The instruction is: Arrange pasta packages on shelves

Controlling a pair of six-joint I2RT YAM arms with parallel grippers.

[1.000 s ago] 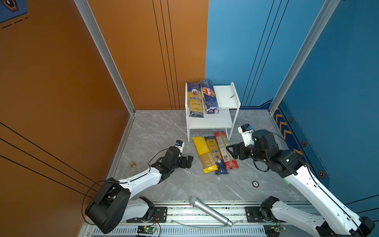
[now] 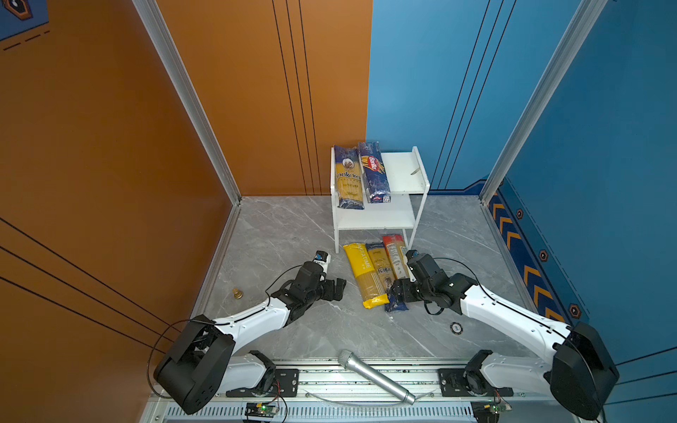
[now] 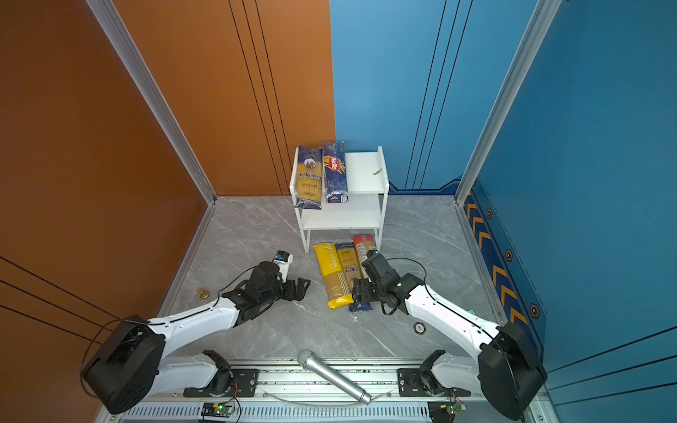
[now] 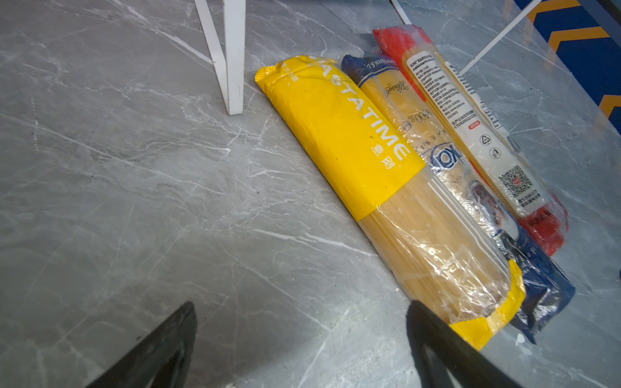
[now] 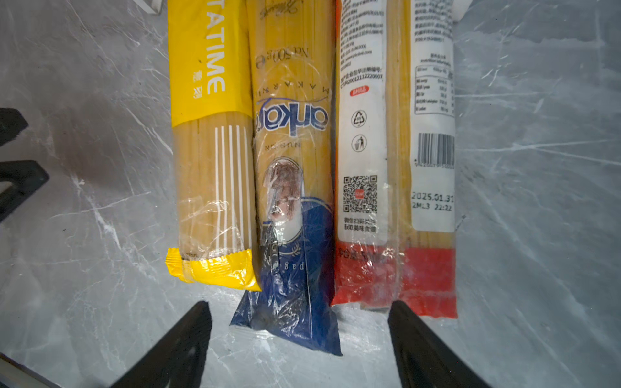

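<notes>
Three pasta packs lie side by side on the floor before the shelf: yellow PASTATIME, blue-and-gold Ankara and red-and-white. My open right gripper hangs over their near ends, above the Ankara and red packs. My left gripper stands open left of the yellow pack, nothing between its fingers. Two more packs, a gold-and-blue one and a dark-blue Barilla, lie on the shelf's top left.
The white two-tier shelf stands at the back; its top right and lower tier show free room. A metal cylinder lies at the front rail. A small round object lies right of the packs.
My right gripper has moved left and down toward the near ends of the floor packs. The left arm has stayed nearly still.
</notes>
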